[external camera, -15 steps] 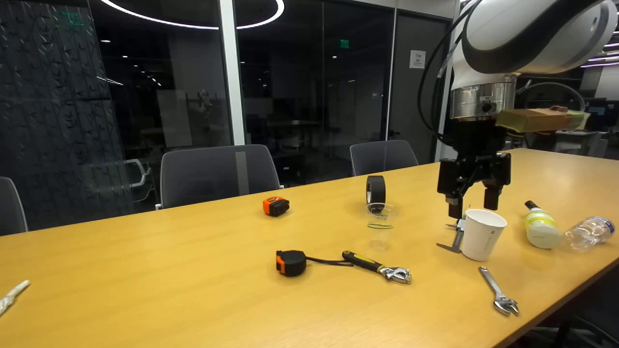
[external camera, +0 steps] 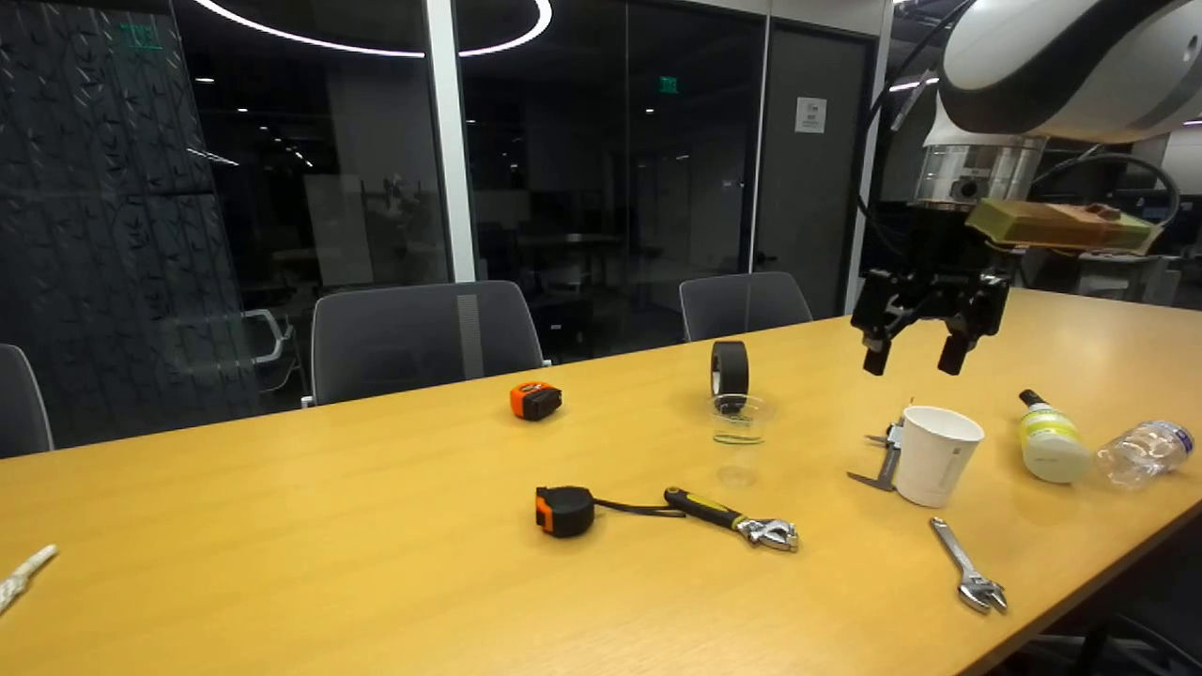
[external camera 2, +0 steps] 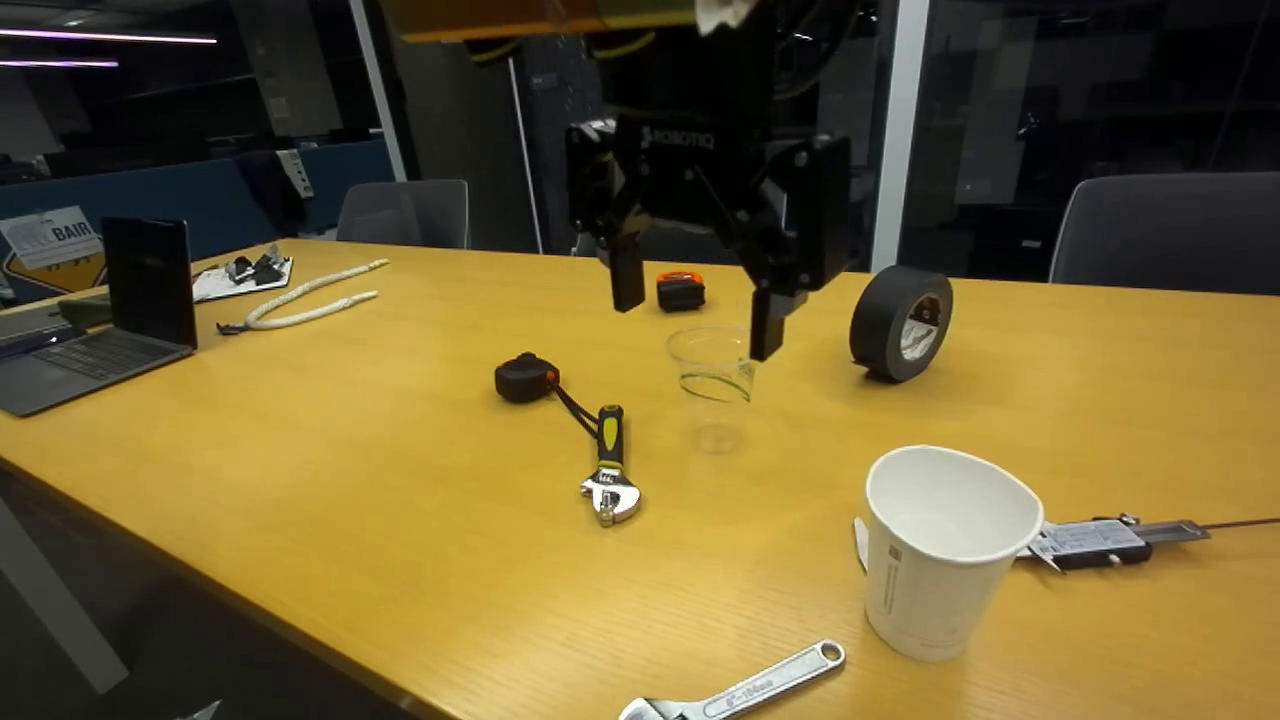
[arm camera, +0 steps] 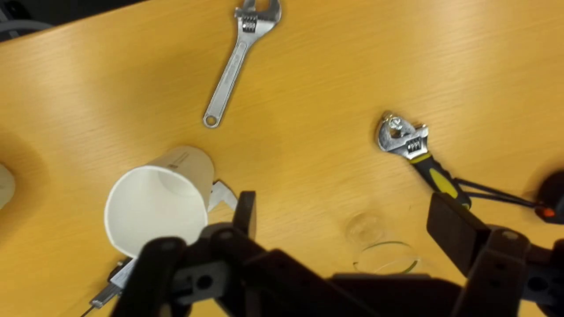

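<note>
My gripper [external camera: 914,359] hangs open above the table with nothing between its fingers. In the wrist view, a white paper cup [arm camera: 156,208] stands beside the left finger, its inside empty. A clear plastic cup [external camera 2: 716,402] stands upright; the wrist view shows its base between the fingers, with part of it hidden by the gripper. Partly behind the paper cup lies a caliper [external camera 2: 1098,542]. A yellow-and-black adjustable wrench [arm camera: 415,145] rests near the right finger, and a plain silver wrench [arm camera: 230,82] lies farther off, towards the table's edge.
A black tape roll [external camera 2: 888,324] stands on its edge behind the clear cup. Two tape measures [external camera: 564,512] sit farther left. A yellow-labelled bottle [external camera: 1051,441] and a clear bottle [external camera: 1145,453] lie at the right edge. The table's left part is largely clear.
The gripper has risen away from the white paper cup, and the arm has shifted slightly right in exterior view 1. It is empty. The objects on the table have not moved.
</note>
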